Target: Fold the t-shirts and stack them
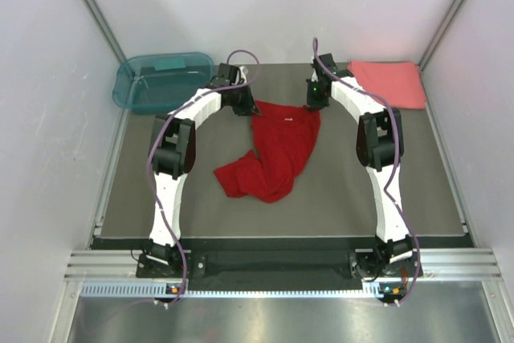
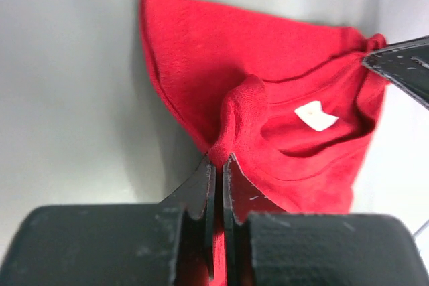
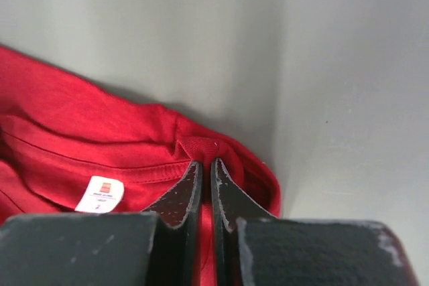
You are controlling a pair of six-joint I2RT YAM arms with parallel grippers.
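The red T-shirt [image 1: 277, 150] lies crumpled on the grey table, its neck end at the back and a loose part spread to the front left. My left gripper is shut on a bunched fold near one upper corner, left of the white label [image 2: 316, 115]. On the other upper side, my right gripper is shut on the gathered red cloth [image 3: 154, 125] beside the collar. In the left wrist view a dark finger of the other gripper reaches in at the upper right.
A teal bin [image 1: 161, 86] stands at the back left. A folded pink-red shirt [image 1: 389, 82] lies at the back right. The table [image 1: 361, 206] is clear at the front and sides.
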